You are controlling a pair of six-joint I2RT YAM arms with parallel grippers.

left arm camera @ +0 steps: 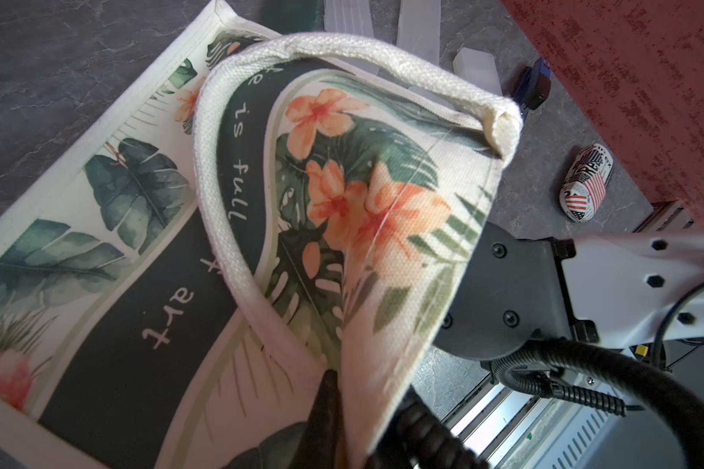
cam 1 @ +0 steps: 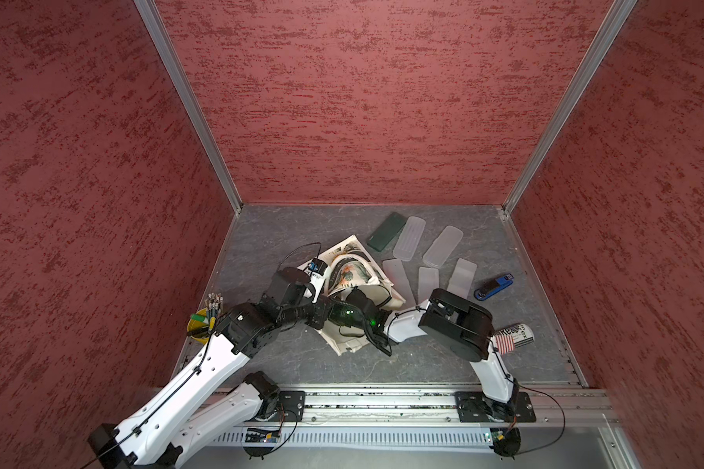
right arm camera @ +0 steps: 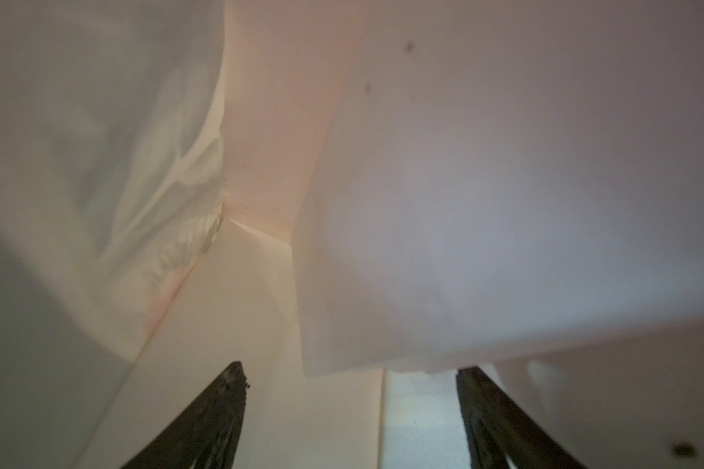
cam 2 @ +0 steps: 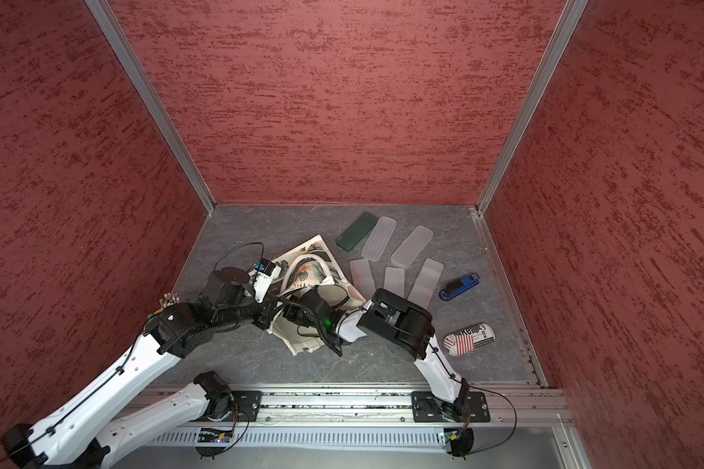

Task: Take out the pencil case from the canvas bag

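The canvas bag (left arm camera: 133, 195), white with a leaf-and-flower print, lies on its side with its mouth toward the front. My left gripper is shut on the bag's edge, beside the rope handle (left arm camera: 211, 156). My right gripper is inside the bag, fingers apart among the pale lining (right arm camera: 133, 117). A pale panel (right arm camera: 484, 195) hangs over its fingertips; I cannot tell whether anything else is between them. I cannot make out the pencil case inside.
Several translucent cases (cam 1: 442, 245), a dark green case (cam 1: 386, 230) and a blue object (cam 1: 493, 286) lie right of the bag. A flag-print pouch (cam 2: 469, 339) is at the front right, a yellow container (cam 1: 197, 323) at the far left.
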